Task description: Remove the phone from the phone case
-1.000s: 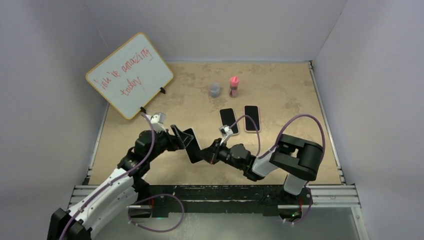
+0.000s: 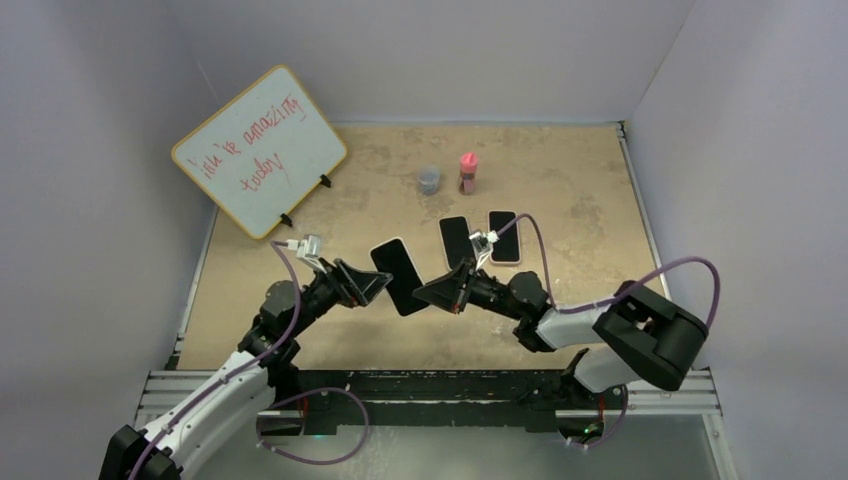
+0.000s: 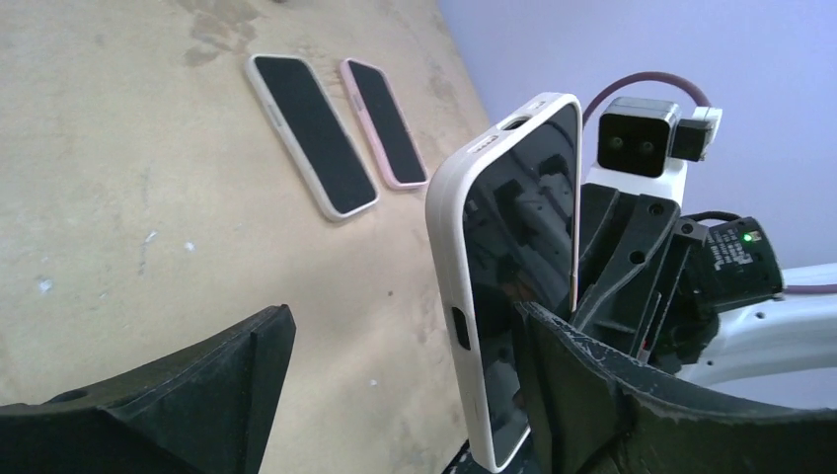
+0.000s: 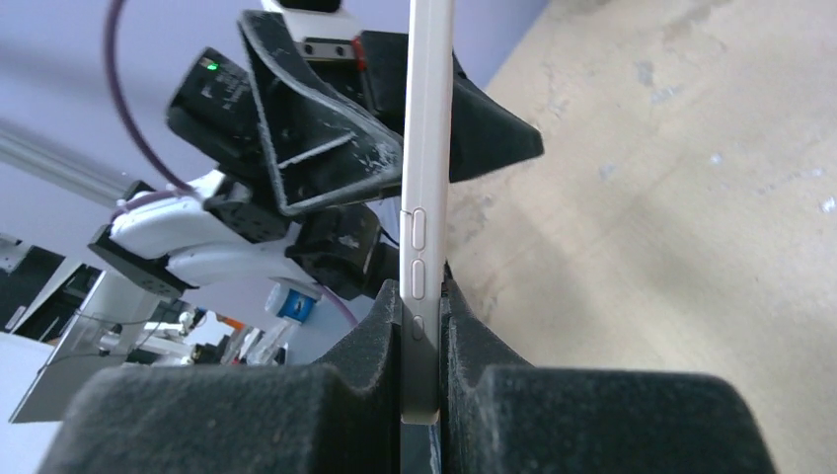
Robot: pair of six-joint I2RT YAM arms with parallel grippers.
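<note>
A black-screened phone in a white case [image 2: 398, 275] is held up off the table, upright in the left wrist view [image 3: 449, 247]. My right gripper [image 2: 437, 290] is shut on its edge; in the right wrist view the white side with buttons [image 4: 424, 247] stands between the fingers. My left gripper [image 2: 370, 282] is part open at the phone's other side. In the left wrist view one finger [image 3: 642, 415] overlaps the phone and the other stands apart from it; whether it touches the phone I cannot tell.
Two more phones lie behind, one in white [image 3: 311, 133], one in pink [image 3: 385, 123]. A clear cup [image 2: 429, 180] and a pink-capped bottle [image 2: 467, 173] stand farther back. A whiteboard [image 2: 258, 150] is at back left. The front left of the table is clear.
My right gripper has moved up the picture and rightward, carrying the phone up the picture with it. My left gripper shifted slightly, rising and moving to the right.
</note>
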